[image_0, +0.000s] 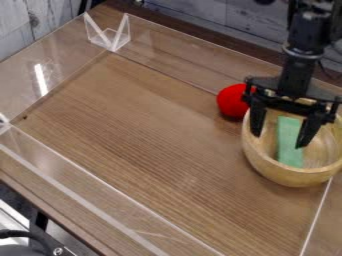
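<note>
My gripper (281, 118) is open, its two dark fingers spread over a cream-coloured bowl (294, 175) at the right. A green elongated object (289, 150) lies in the bowl between and below the fingers. A red round object (233, 100) sits just outside the bowl at its upper left, partly hidden behind the bowl's rim.
The wooden table (120, 150) is clear across the left and front. A clear plastic V-shaped piece (104, 35) stands at the back left. A grey surface lies beyond the table's edge.
</note>
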